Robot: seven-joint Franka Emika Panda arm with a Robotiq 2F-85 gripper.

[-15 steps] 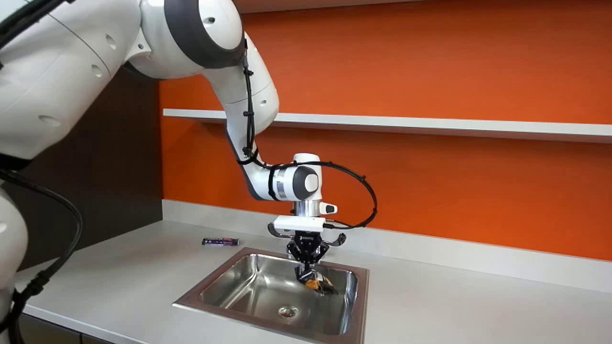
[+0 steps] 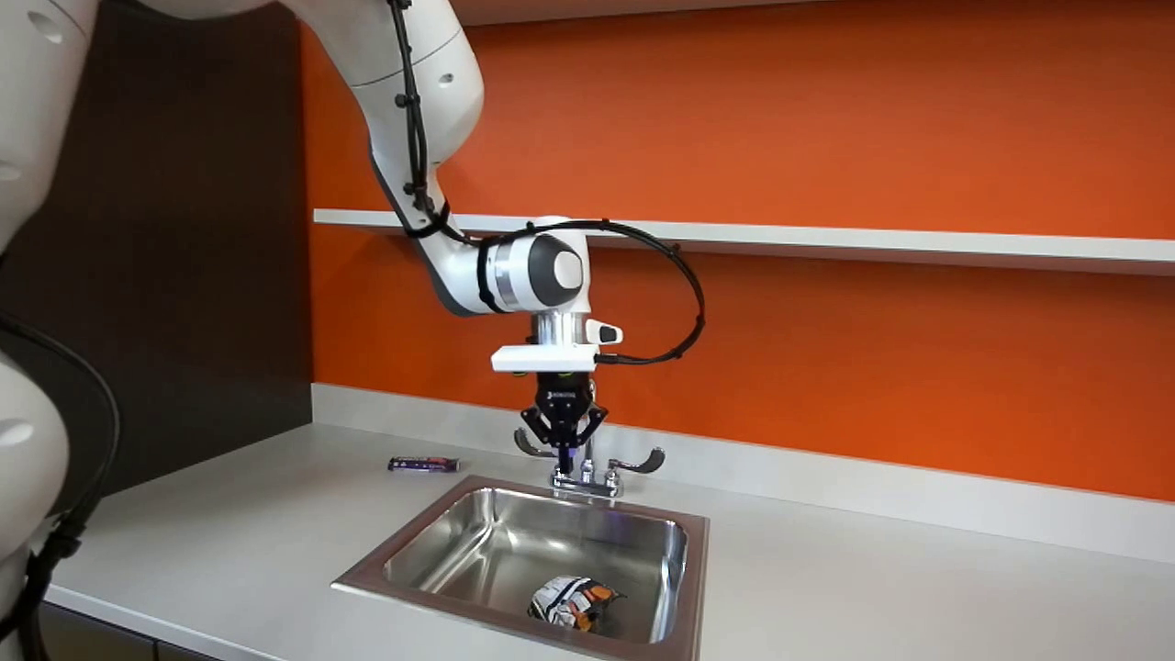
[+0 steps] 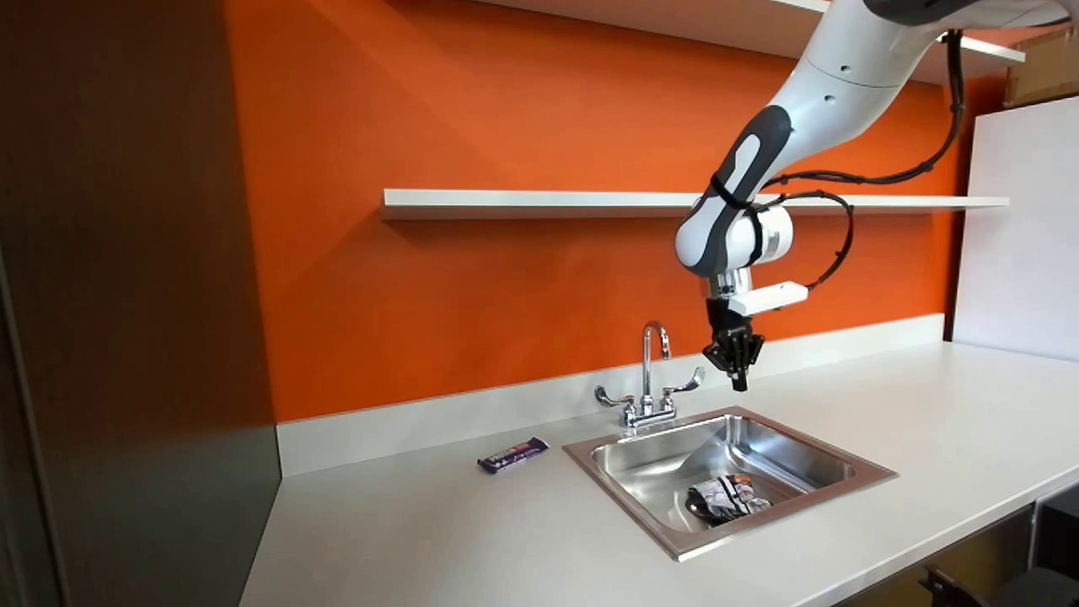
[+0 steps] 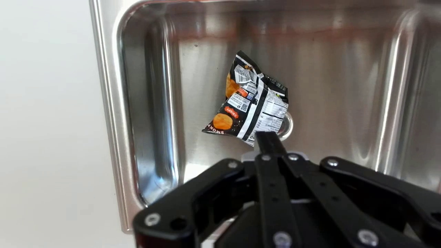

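Note:
A black, white and orange snack bag (image 2: 572, 602) lies crumpled on the bottom of the steel sink (image 2: 705, 551). From above, in the wrist view, the bag (image 4: 252, 103) rests across part of the drain (image 4: 288, 127), its barcode and white label facing up. Well above the sink hangs my gripper (image 2: 566, 467), pointing down and apart from the bag. Its black fingers are together, and nothing shows between them. In exterior view 2 the gripper (image 3: 740, 386) also stands clear of the bag (image 3: 728, 496).
A purple wrapped bar (image 3: 512, 455) lies on the counter left of the sink. The chrome faucet (image 3: 648, 379) with two lever handles rises behind the basin. A white shelf (image 2: 771, 237) runs along the orange wall. Counter on both sides is mostly bare.
A second ago the bag hung at my gripper's fingers, low over the sink. Now it lies on the sink bottom over the drain, and the arm has risen and shifted slightly left in exterior view 1.

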